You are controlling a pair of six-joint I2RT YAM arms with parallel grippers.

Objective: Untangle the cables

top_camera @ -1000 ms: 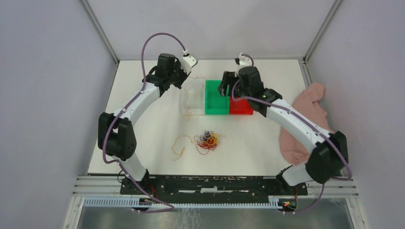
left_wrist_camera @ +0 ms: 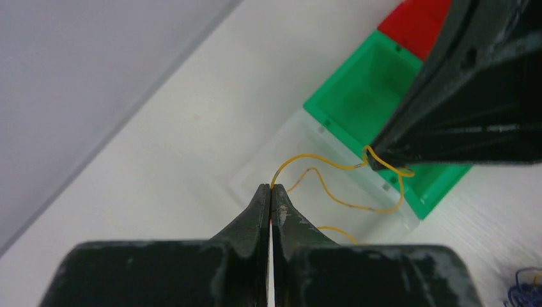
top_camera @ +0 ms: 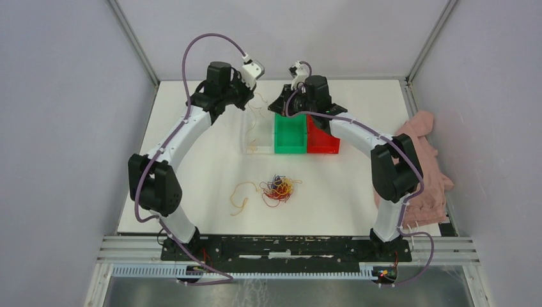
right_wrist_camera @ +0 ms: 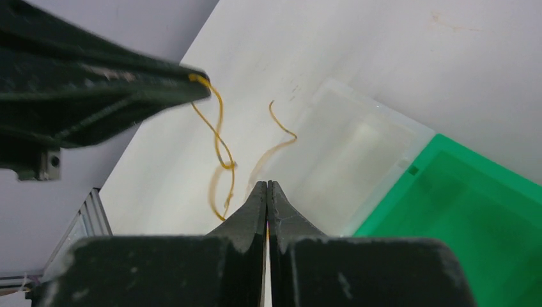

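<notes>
Pinched between the shut fingertips of my left gripper point(top_camera: 248, 101) is a thin yellow cable point(left_wrist_camera: 325, 160), hanging in loops over the white bin point(top_camera: 258, 146). My right gripper point(top_camera: 276, 110) is shut just to its right, over the bins; in the right wrist view nothing clearly shows between its fingertips, though yellow cable lies just behind them. A tangle of red, blue and yellow cables point(top_camera: 278, 190) lies on the front middle of the table, with a loose yellow cable point(top_camera: 241, 203) left of it.
The green bin point(top_camera: 291, 144) and red bin point(top_camera: 323, 147) adjoin the white one. A pink cloth point(top_camera: 418, 166) covers the right edge of the table. The table's front left and back right are clear.
My right gripper has moved left toward the left one and now has its fingers together. My left gripper has risen slightly toward the back, carrying the yellow cable.
</notes>
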